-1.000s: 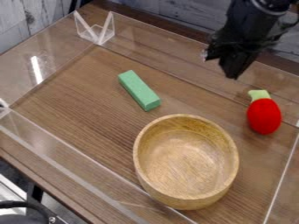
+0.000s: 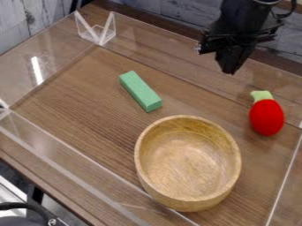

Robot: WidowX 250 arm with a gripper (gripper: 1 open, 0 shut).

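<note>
My gripper, black, hangs at the top right over the back of the wooden table, with no object visible between its fingers. A green block lies left of centre. A red oval object sits at the right, with a pale green piece just behind it. A large tan bowl occupies the lower middle. The gripper is clear of all of these, behind and above them; how far its fingers are apart is hard to tell.
A clear plastic holder stands at the back left. The left half of the table and the middle behind the bowl are mostly bare.
The gripper has shifted slightly up and back compared with about a second ago. The objects on the table have not moved.
</note>
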